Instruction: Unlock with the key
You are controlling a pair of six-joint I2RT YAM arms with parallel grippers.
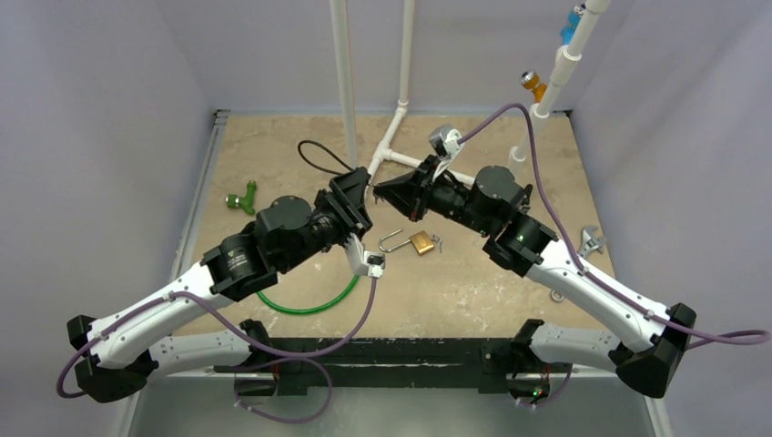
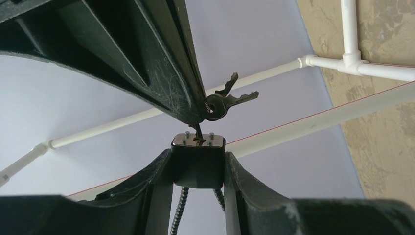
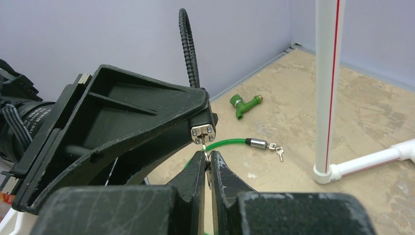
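A black lock with a flexible cable is gripped between the fingers of my left gripper; the top view hides its body, though its cable loop shows behind the gripper. Shut on a thin key, my right gripper faces the lock closely. The key's blade meets the keyhole in the lock's metal face, with part of the blade showing outside; how deep it sits I cannot tell. Two spare keys dangle beside the right fingertips.
A brass padlock with its keys lies on the board below the grippers. Also there are a green cable lock, a green valve and a wrench. White pipes stand behind the grippers.
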